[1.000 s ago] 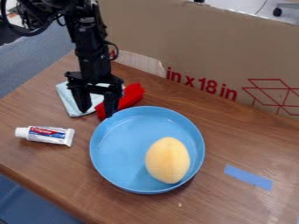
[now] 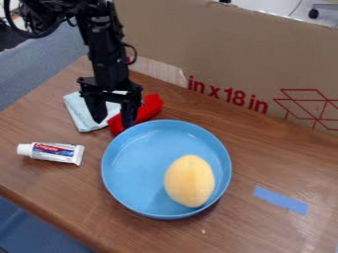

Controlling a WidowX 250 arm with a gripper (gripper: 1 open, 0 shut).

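Note:
My black gripper (image 2: 111, 99) hangs low at the upper left of the table, over a folded pale blue cloth (image 2: 82, 113) and a red cloth-like item (image 2: 144, 108); its fingers are dark and stand apart, open and holding nothing. A blue plate (image 2: 134, 168) carries a pale yellow oval object (image 2: 189, 181) on its right part. A Colgate toothpaste tube (image 2: 50, 152) lies left of the plate.
A cardboard box (image 2: 238, 69) stands along the back of the wooden table. A strip of blue tape (image 2: 280, 201) is stuck at the right, where the table is clear. The table's edge runs along the lower left.
My gripper has risen slightly and shifted a little from where it was lower over the red item. The plate, tube and yellow object are unmoved.

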